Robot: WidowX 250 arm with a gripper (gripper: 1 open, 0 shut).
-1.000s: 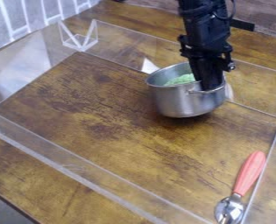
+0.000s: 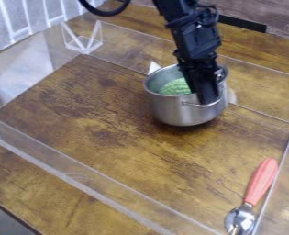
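Observation:
A steel pot [image 2: 183, 110] with something green [image 2: 173, 87] inside sits on the wooden table, right of centre. My black gripper [image 2: 209, 92] reaches down from the top to the pot's right rim, its lower end over the rim. Whether anything is between its fingers is hard to see.
An ice cream scoop [image 2: 260, 186] with a pink handle lies at the lower right. Clear plastic walls [image 2: 100, 195] border the work area. The left and middle of the wooden table [image 2: 85, 128] are bare.
The pot and my gripper have shifted slightly to the left, and the arm now leans more from the upper left.

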